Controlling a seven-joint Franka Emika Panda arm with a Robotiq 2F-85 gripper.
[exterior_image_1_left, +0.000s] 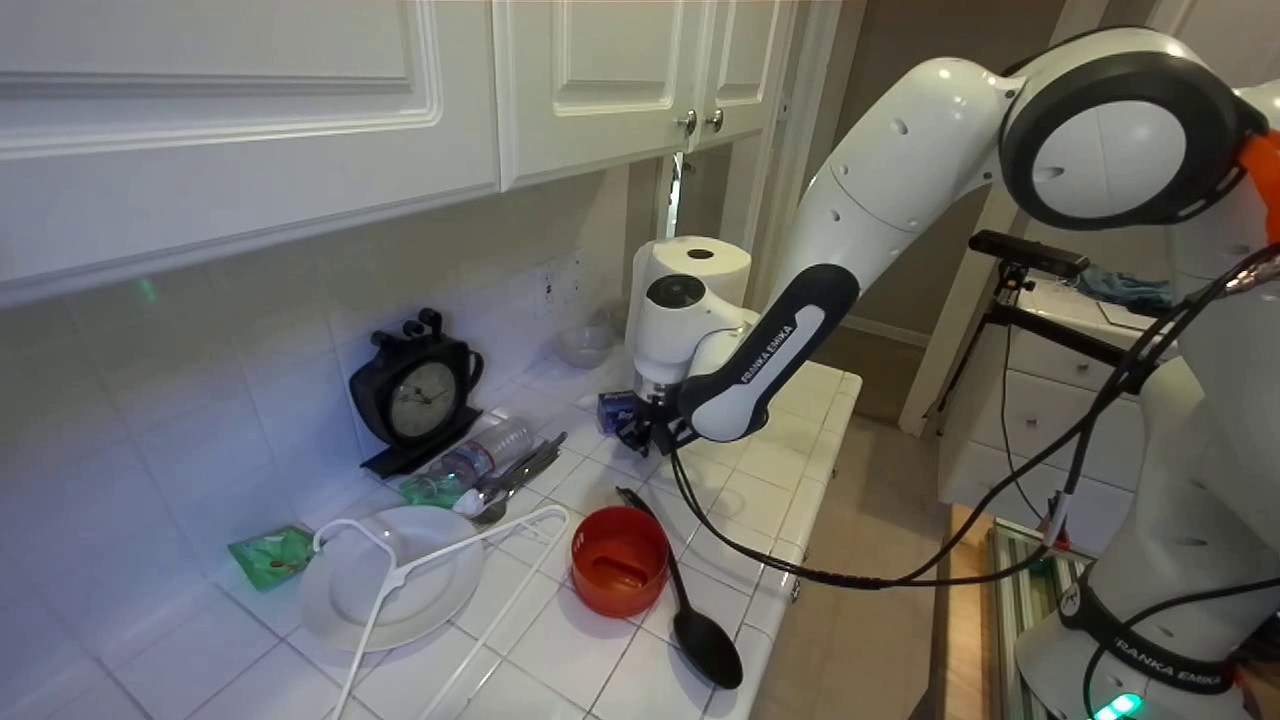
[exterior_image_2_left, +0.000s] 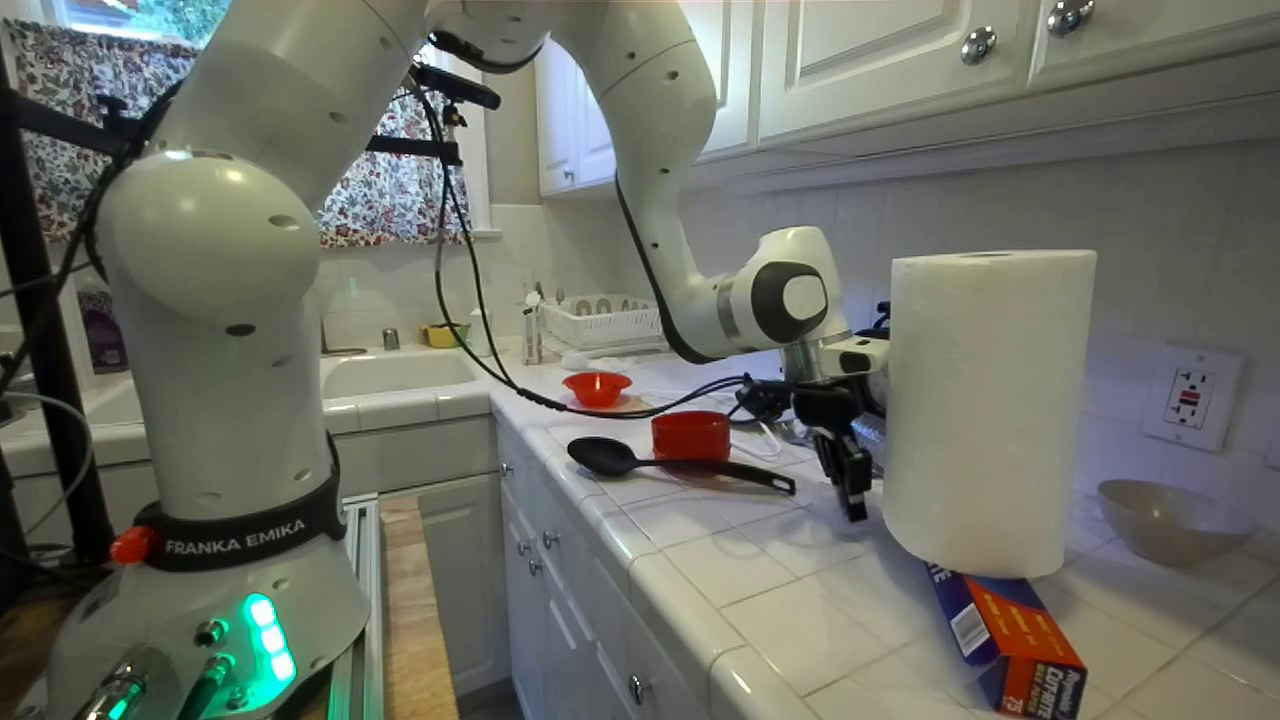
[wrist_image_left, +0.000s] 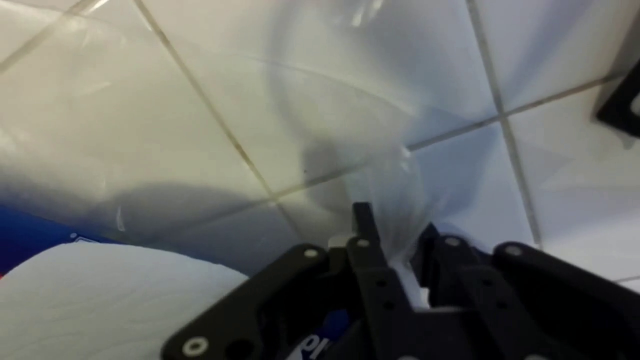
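My gripper points down low over the tiled counter, beside the paper towel roll. In the wrist view, a gap shows between the dark fingertips of the gripper. Crumpled clear plastic film lies in and in front of that gap; whether the fingers grip it cannot be told. Faint glossy creases suggest more film across the tiles. In exterior view 2, the gripper stands just left of the towel roll, with a blue and orange box in front of the roll.
A black spoon leans by a red bowl. Farther left lie utensils, a clear bottle, a plate and a white hanger. A black clock stands at the wall. Bare tiles lie right of the spoon's handle.
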